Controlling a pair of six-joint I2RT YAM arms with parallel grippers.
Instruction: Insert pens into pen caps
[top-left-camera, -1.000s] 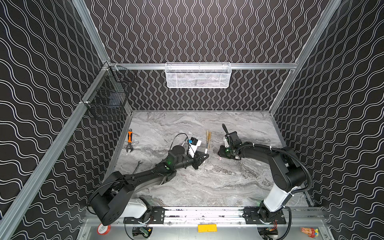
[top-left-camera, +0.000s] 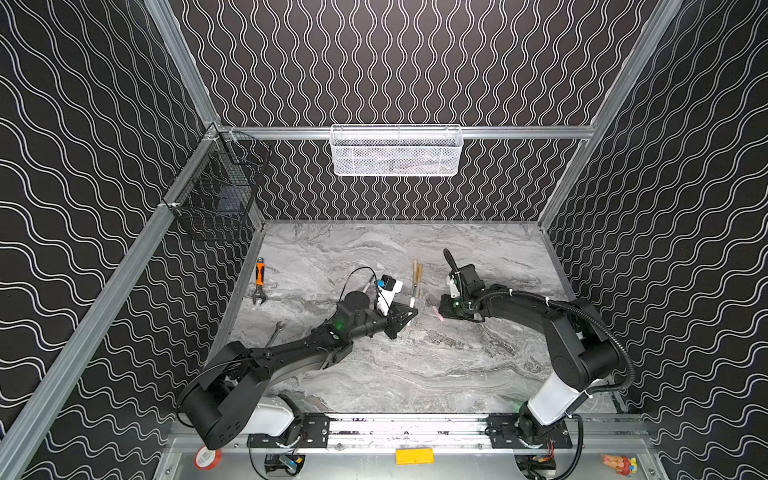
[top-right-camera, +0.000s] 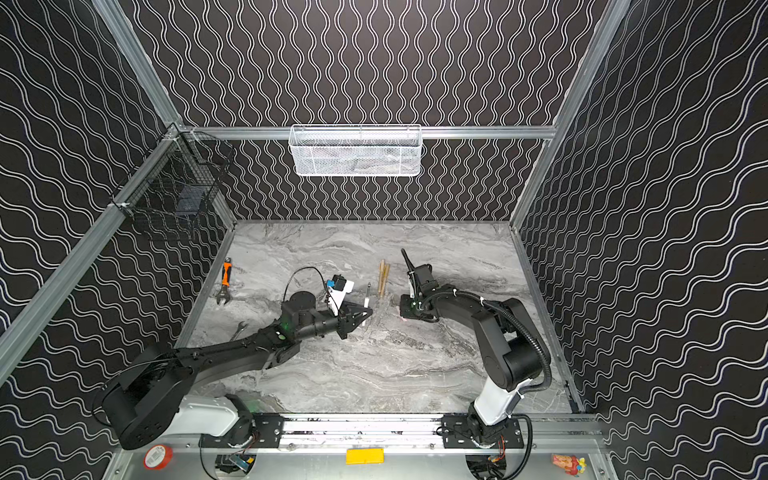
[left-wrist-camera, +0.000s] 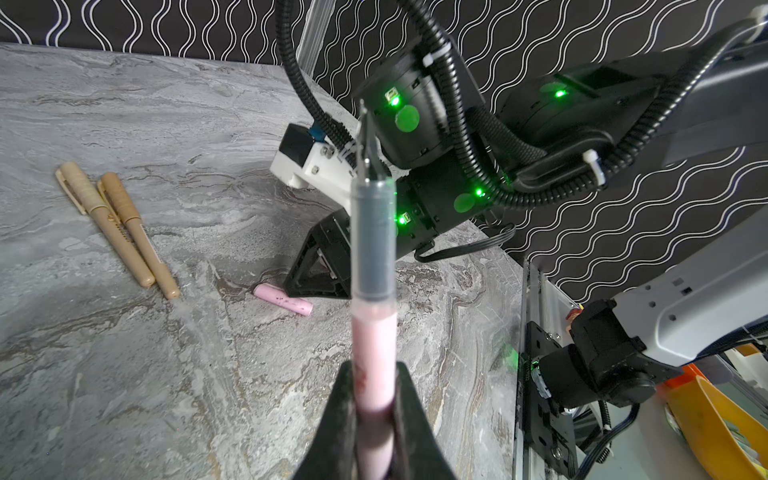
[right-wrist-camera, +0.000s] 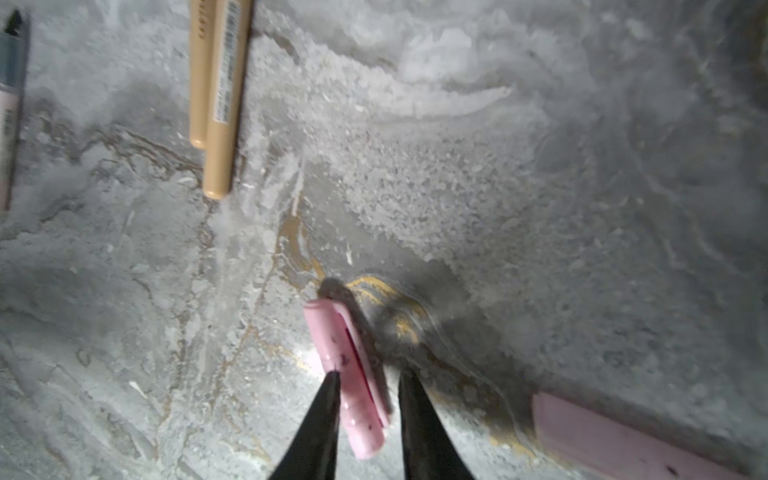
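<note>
My left gripper is shut on an uncapped pink pen (left-wrist-camera: 373, 344), held upright with its grey grip and tip pointing up. A pink pen cap (right-wrist-camera: 345, 376) with a clip lies flat on the table. My right gripper points down over it, fingers apart, with the cap's near end showing between the fingertips and a gap on each side. From the left wrist view, the same cap (left-wrist-camera: 282, 300) pokes out beside the right fingers (left-wrist-camera: 316, 268). Another pink piece (right-wrist-camera: 628, 444) shows in the right wrist view's lower right corner, partly cut off.
Two tan capped pens (left-wrist-camera: 120, 228) lie side by side farther back on the marble table (top-left-camera: 360, 248). An orange-handled wrench (top-left-camera: 260, 276) rests by the left edge. A white mesh basket (top-left-camera: 396, 152) hangs on the back wall. The front middle of the table is clear.
The right gripper has shifted slightly to the right and forward, and more of the pink cap shows beside it, turned at a different angle. My left arm looks still.
</note>
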